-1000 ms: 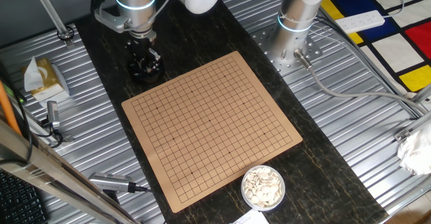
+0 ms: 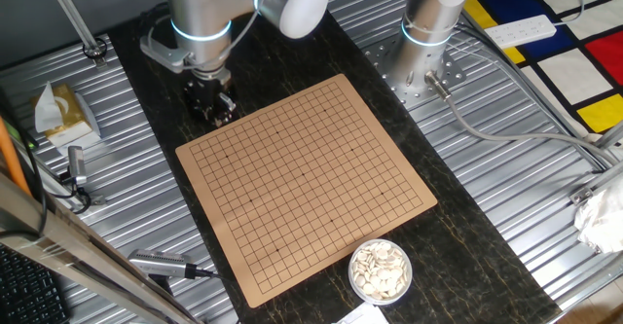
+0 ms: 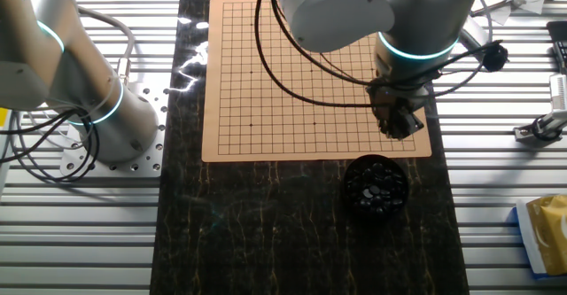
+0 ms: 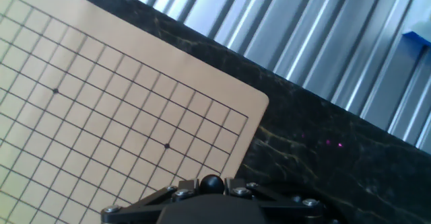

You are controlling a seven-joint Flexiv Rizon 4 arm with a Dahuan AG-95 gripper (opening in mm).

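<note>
In the wrist view my gripper is shut on a round black stone (image 4: 212, 183), pinched between its two fingertips. It hangs above the board's corner edge, close to the black bowl. The tan grid board (image 2: 292, 183) lies flat with no stones visible on it. A black bowl of black stones (image 3: 375, 189) stands just off the board's edge in exterior view 2; my gripper (image 3: 400, 128) is beside it there, over the board's corner. In exterior view 1 the arm's end (image 2: 220, 120) hides most of that bowl.
A clear bowl of white stones (image 2: 380, 271) stands beyond the board's opposite edge. A tissue box (image 2: 66, 118) rests on the ribbed metal to the left. My own arm's base (image 2: 419, 61) stands right of the board. Dark tabletop (image 3: 257, 224), with the two bowls of stones on it, surrounds the board.
My gripper has risen from the black bowl and shifted slightly towards the board's corner. The board and the white stones have stayed put.
</note>
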